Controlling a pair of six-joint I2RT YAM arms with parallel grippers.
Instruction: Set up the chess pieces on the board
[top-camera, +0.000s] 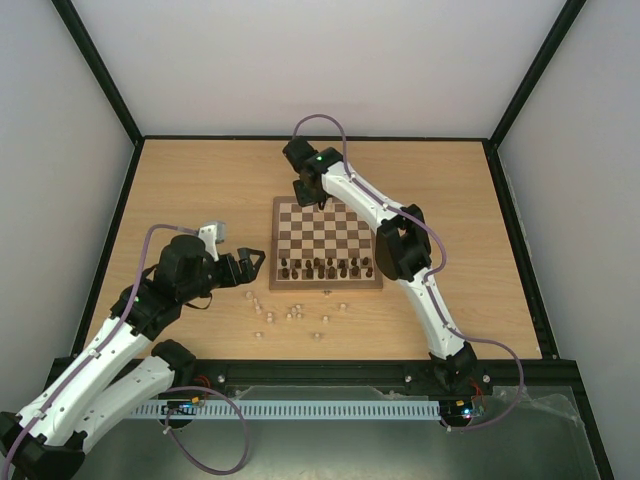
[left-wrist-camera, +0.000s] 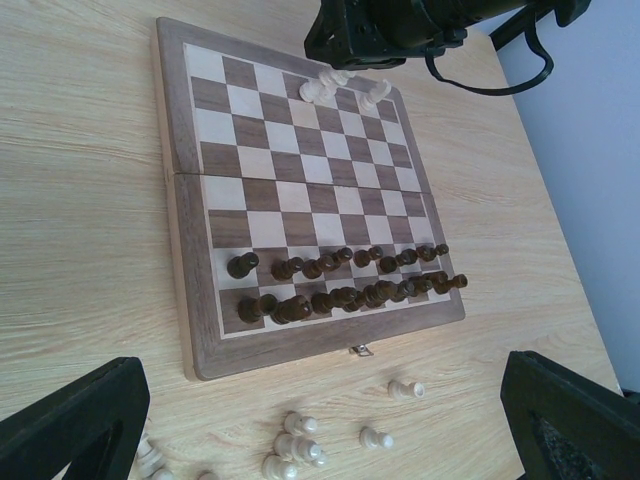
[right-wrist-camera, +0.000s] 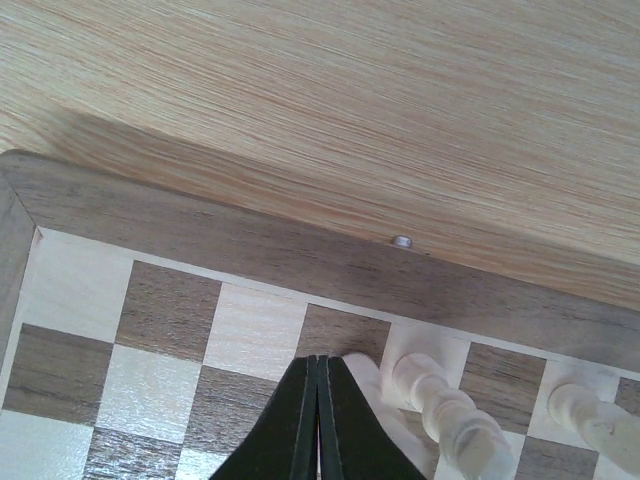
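My right gripper is shut over the far row of the chessboard (right-wrist-camera: 180, 215), nothing between its fingers. Just to their right, partly hidden behind them, is a white piece (right-wrist-camera: 363, 372), outside the grip. Beside it stand a second white piece (right-wrist-camera: 450, 415) and, farther right, a third (right-wrist-camera: 598, 422). In the left wrist view, white pieces (left-wrist-camera: 318, 88) show below the right gripper. Dark pieces (left-wrist-camera: 290, 308) fill the near two rows. My left gripper (top-camera: 257, 266) hangs open left of the board, its fingers (left-wrist-camera: 75, 425) wide apart and empty.
Several loose white pieces (left-wrist-camera: 298, 445) lie on the table (top-camera: 200, 330) in front of the board. A small metal clasp (left-wrist-camera: 361, 350) sticks out at the board's near edge. The board's middle rows are bare.
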